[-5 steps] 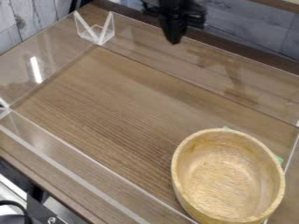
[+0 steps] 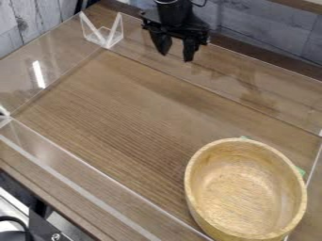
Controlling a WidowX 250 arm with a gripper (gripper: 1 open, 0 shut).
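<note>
My black gripper (image 2: 174,47) hangs at the top centre of the camera view over the back of the wooden table (image 2: 113,113), its fingers pointing down and apart, with nothing visible between them. A large pale wooden bowl (image 2: 246,188) stands at the front right.
Clear plastic brackets (image 2: 104,30) stand at the back left, and clear rails run along the table's edges. The middle of the table is bare.
My gripper has moved down and forward into fuller view at the back of the table. The bowl has not moved.
</note>
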